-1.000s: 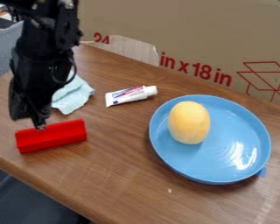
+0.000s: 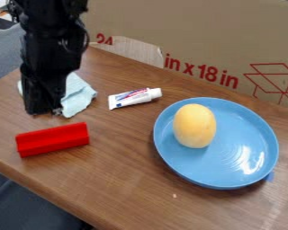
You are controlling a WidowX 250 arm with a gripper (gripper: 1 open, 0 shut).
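My black gripper [image 2: 44, 97] hangs at the upper left, over a pale blue cloth [image 2: 76, 95], its fingertips low beside the cloth and behind a red block [image 2: 53, 138]. Its fingers look shut, with nothing visible between them. The red block lies on the wooden table near the front left edge. A white toothpaste tube [image 2: 134, 98] lies right of the cloth. On the right, a yellow oval object [image 2: 194, 126] rests on a blue plate [image 2: 240, 165].
A cardboard box [image 2: 212, 40] stands along the back. Bare table [image 2: 140, 184] spans the front middle, and a dark area lies beyond the front left edge.
My gripper lifted away from the red block toward the back, nearer the cloth. The block, plate and tube look unmoved.
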